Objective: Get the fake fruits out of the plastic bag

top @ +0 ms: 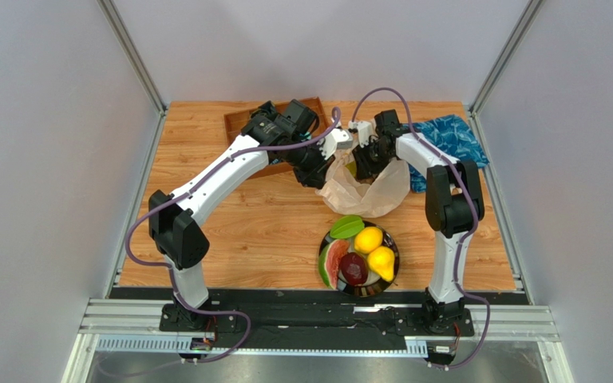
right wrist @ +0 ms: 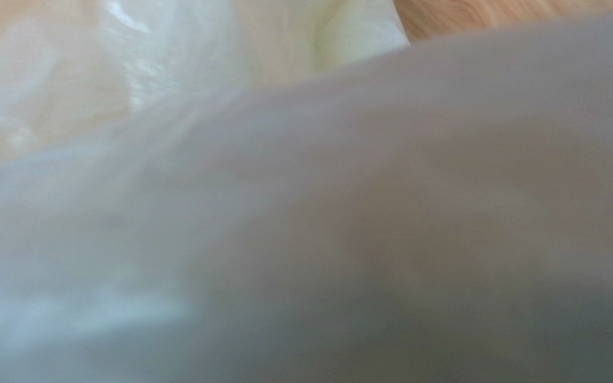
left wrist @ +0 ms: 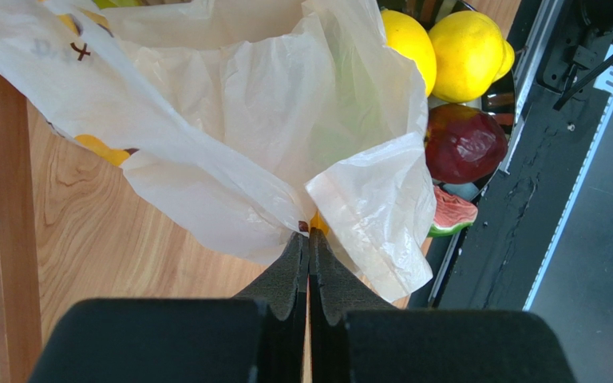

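A white plastic bag (top: 365, 199) stands open at the back middle. My left gripper is shut at its edge, with bag film at the fingertips. My right gripper (top: 363, 163) is down inside the bag; its fingers are hidden in the right wrist view behind blurred film, so its hold cannot be seen. Yellow-green shows beside it in the top view. A plate (top: 391, 242) in front holds a green fruit (top: 346, 227), a lemon (top: 368, 238), a yellow pear (top: 381, 262), a dark red fruit (top: 354, 269) and a watermelon slice (top: 329, 266).
A wooden box (top: 235, 124) with cloth items lies behind my left arm. Crumpled blue plastic (top: 453, 144) lies at the back right. Bare table is at the front left and right of the plate.
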